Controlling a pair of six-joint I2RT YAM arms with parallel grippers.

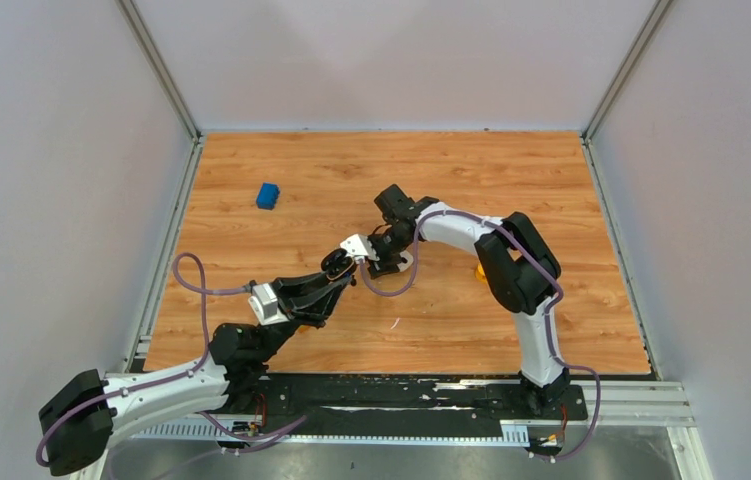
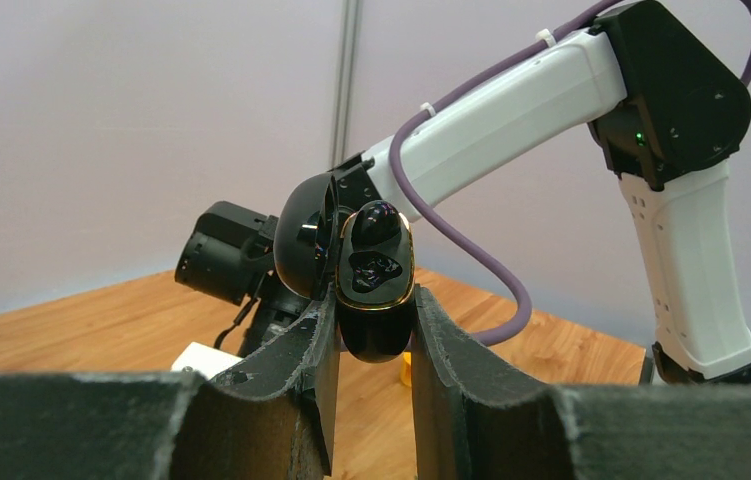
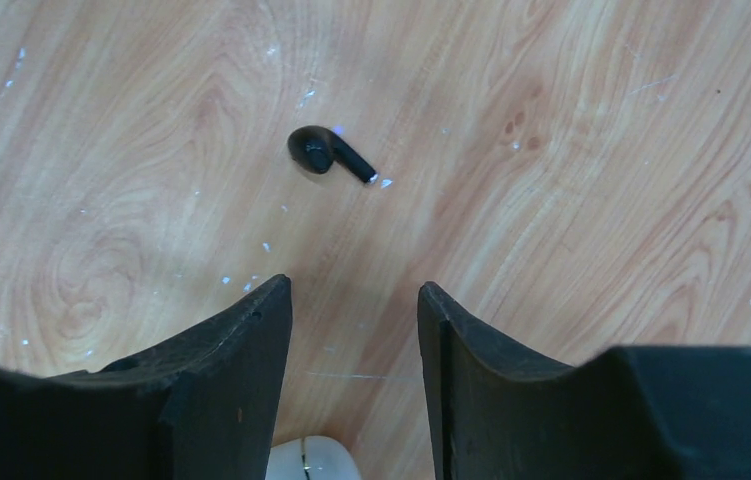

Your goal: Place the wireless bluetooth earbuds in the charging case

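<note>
My left gripper is shut on the black charging case [image 2: 376, 325], whose lid stands open. A glossy rounded shape fills the upper part of the case's inside, with a dark hollow below; I cannot tell whether that shape is an earbud. In the top view the case [image 1: 338, 264] is held above the table, just left of my right gripper [image 1: 381, 268]. A black earbud [image 3: 313, 150] lies on the wood in the right wrist view, ahead of my right gripper. That gripper is open, with bare table showing between its fingers.
A white rounded object [image 3: 316, 460] lies under the right gripper, at the bottom of its wrist view. A blue block [image 1: 268, 196] sits at the back left. The yellow ring [image 1: 480, 272] is partly behind the right arm. Front middle of the table is clear.
</note>
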